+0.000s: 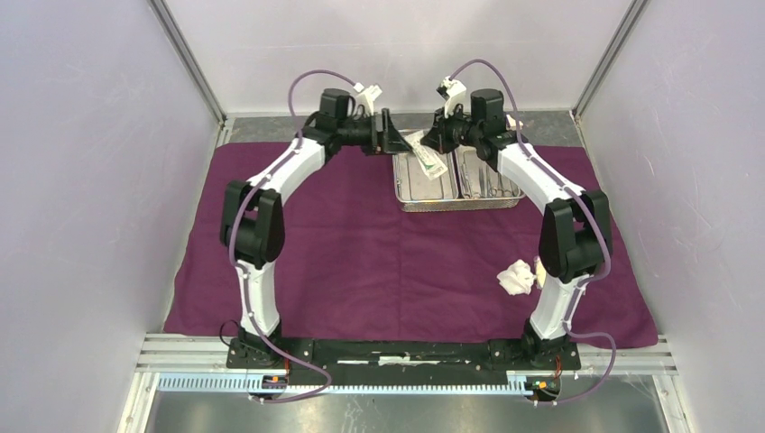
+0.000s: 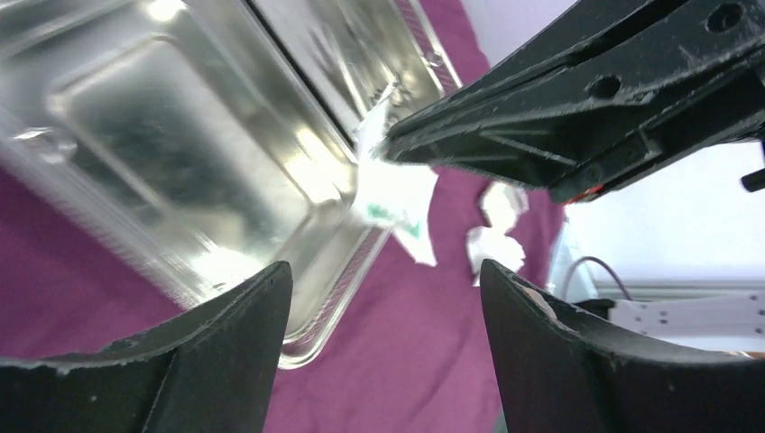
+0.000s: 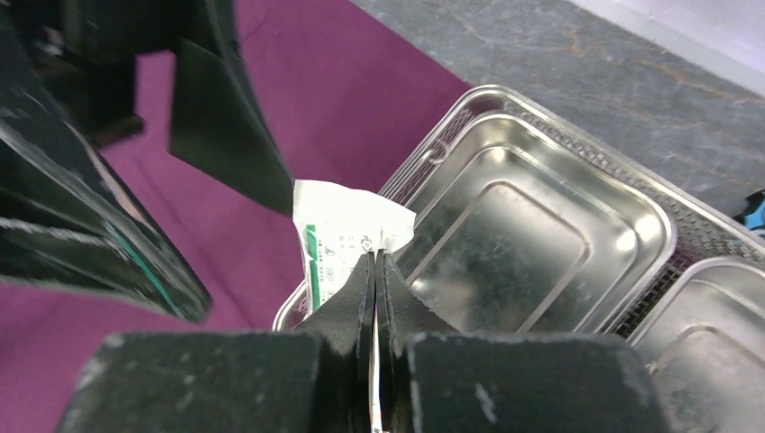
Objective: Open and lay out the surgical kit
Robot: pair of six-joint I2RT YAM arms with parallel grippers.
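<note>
A white packet with green print hangs from my right gripper, which is shut on its thin edge above the metal tray. From the left, my left gripper is beside the packet, its fingers part open. In the left wrist view, the blurred packet shows ahead of the gap between the left fingertips. One left finger appears right at the packet's upper corner in the right wrist view; whether it touches I cannot tell.
Inside the main tray are a bare inner tray and, on the right, several metal instruments. A crumpled white cloth lies at the front right, partly bordered by the right arm. The purple drape is clear at left and centre.
</note>
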